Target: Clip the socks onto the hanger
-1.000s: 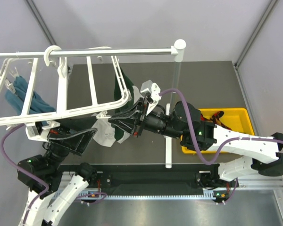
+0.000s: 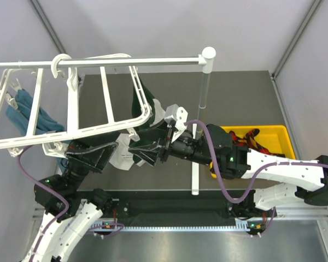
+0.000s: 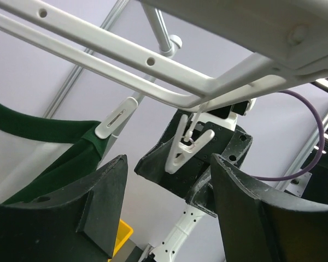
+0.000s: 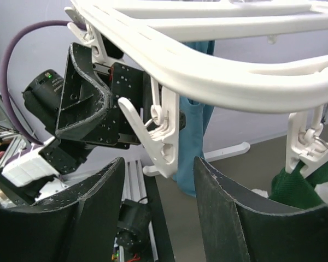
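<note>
The white hanger (image 2: 71, 134) hangs from a rail, with clips along its frame. A blue sock (image 2: 35, 114) hangs from clips on its left side. At its right side a green-and-white sock (image 3: 54, 147) is gripped by a clip (image 3: 116, 117). An empty white clip (image 4: 161, 136) dangles from the near-right corner, between the two arms. My left gripper stands part open below the hanger, facing that clip with nothing between its fingers. Opposite it, my right gripper is part open too, and the clip hangs in front of its gap, apparently unheld.
A yellow bin (image 2: 262, 136) with red-and-black cloth (image 2: 254, 141) stands at the right. A white post (image 2: 195, 164) rises behind the right arm. The grey floor (image 2: 240, 98) at the back is clear. The two grippers are close together.
My left gripper has moved right and slightly up toward the right one. My right gripper has shifted a little downward, and the corner clip, earlier lying sideways at its fingers, now hangs down.
</note>
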